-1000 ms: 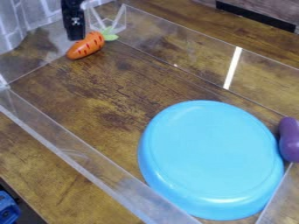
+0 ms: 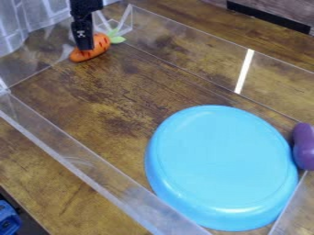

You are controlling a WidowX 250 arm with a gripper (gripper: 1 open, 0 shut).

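At the top left, an orange toy carrot (image 2: 91, 52) with a green top lies on the wooden floor of a clear-walled enclosure. My dark gripper (image 2: 84, 42) is down at the carrot, partly over its body; whether its fingers are open or closed on it is too small to tell. A large blue plate (image 2: 221, 165) lies upside down or flat at the lower right.
A purple toy (image 2: 303, 147) sits at the right edge beside the plate. Clear walls bound the area, and a blue object (image 2: 6, 218) is outside at the lower left. The middle of the floor is bare.
My gripper has moved down and right onto the carrot. The plate and purple toy are unmoved.
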